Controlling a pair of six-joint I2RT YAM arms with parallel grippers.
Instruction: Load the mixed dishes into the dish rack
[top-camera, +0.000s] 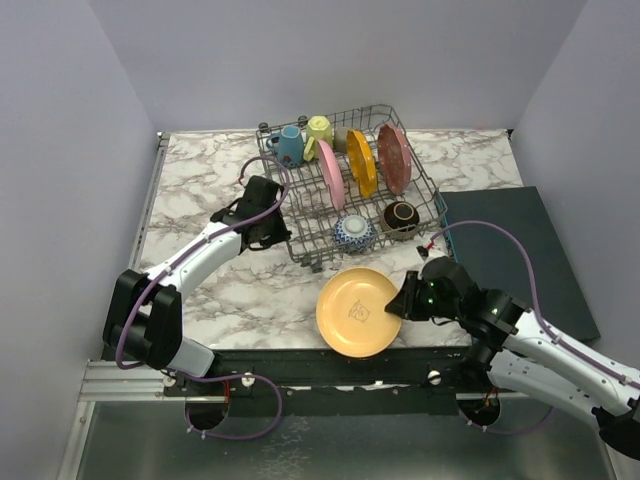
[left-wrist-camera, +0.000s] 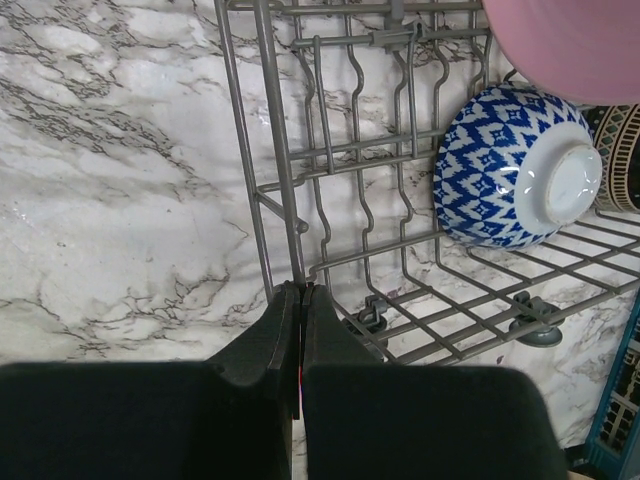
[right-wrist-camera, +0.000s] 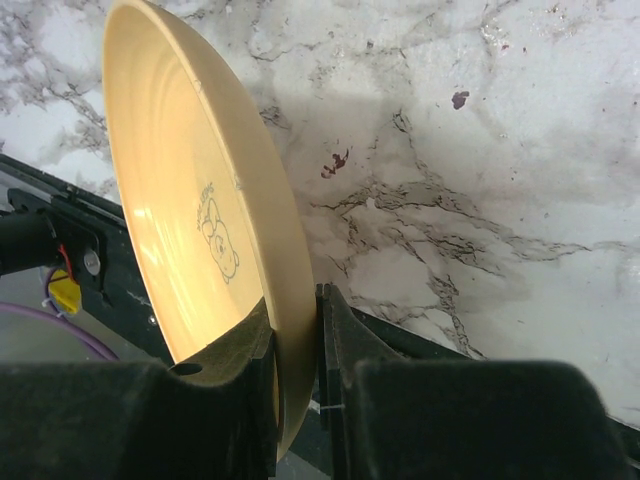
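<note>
A pale yellow plate (top-camera: 357, 312) is tilted in my right gripper (top-camera: 398, 306), which is shut on its rim. My left gripper (top-camera: 284, 236) is shut at the near left of the wire dish rack (left-wrist-camera: 277, 120), its tips at the rack's rail. The rack holds a blue mug (top-camera: 288, 147), a light green mug (top-camera: 319, 130), pink (top-camera: 331, 177), yellow (top-camera: 361, 163) and red (top-camera: 394, 160) plates, a blue-and-white bowl (left-wrist-camera: 480, 165) and a dark bowl (top-camera: 400, 215).
The marble counter (top-camera: 185, 180) is clear left of the rack. A dark mat (top-camera: 520, 260) lies at the right. A dark rail runs along the near edge, below the yellow plate.
</note>
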